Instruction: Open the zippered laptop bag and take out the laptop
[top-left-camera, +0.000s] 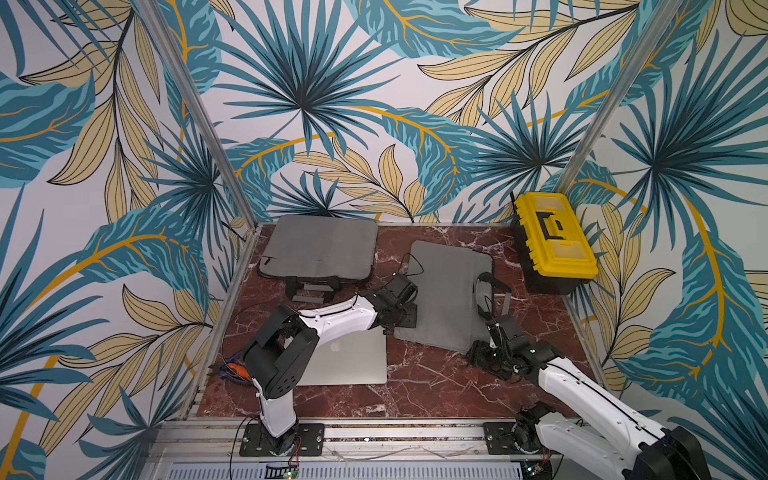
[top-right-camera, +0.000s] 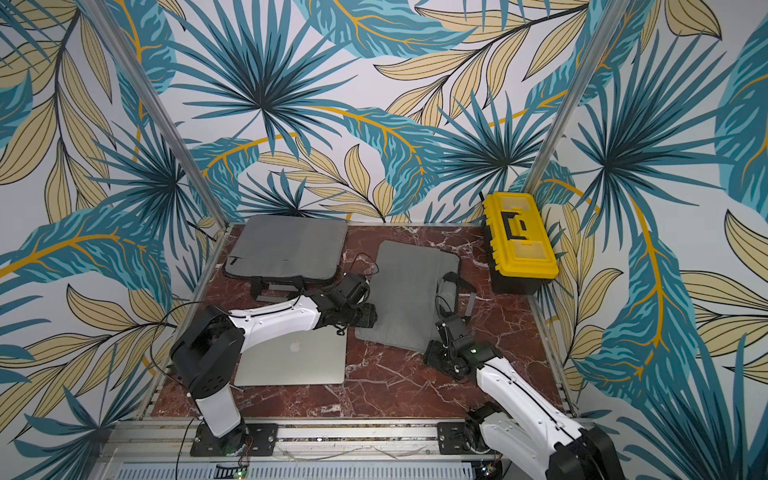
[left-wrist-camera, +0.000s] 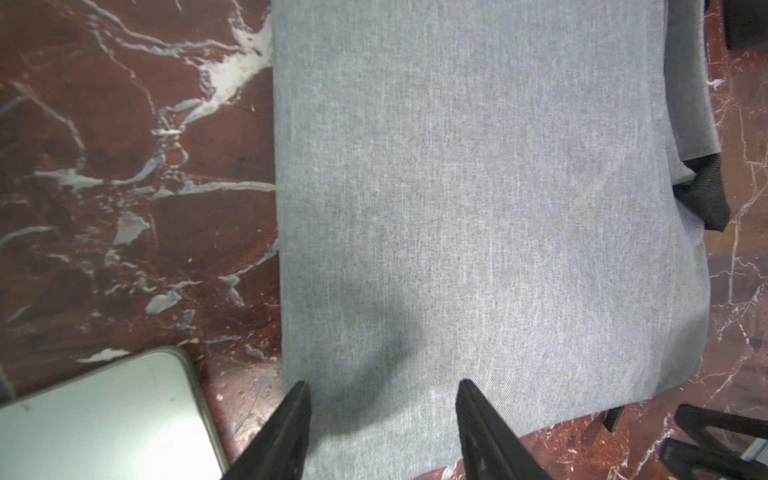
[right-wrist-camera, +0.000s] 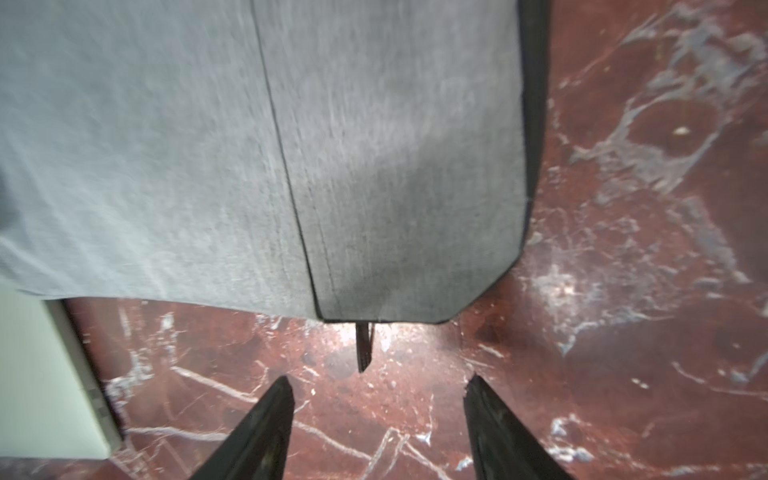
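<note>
A grey laptop bag (top-left-camera: 444, 292) lies flat at the middle of the table, its strap side to the right. Over its left edge hovers my left gripper, fingers apart and nothing between them. My right gripper is also open and empty, near the bag's front right corner. A black zipper pull (right-wrist-camera: 364, 348) sticks out from the bag's edge just ahead of that gripper's fingers. The silver laptop (top-right-camera: 292, 360) rests closed on the table, left of this bag and partly beneath the left arm. Whether the zipper is open cannot be made out.
Another grey bag (top-left-camera: 320, 248) lies at the back left, its handle toward the front. A yellow and black toolbox (top-left-camera: 556, 244) stands at the back right. Bare marble table (top-left-camera: 428, 380) shows in front of the middle bag.
</note>
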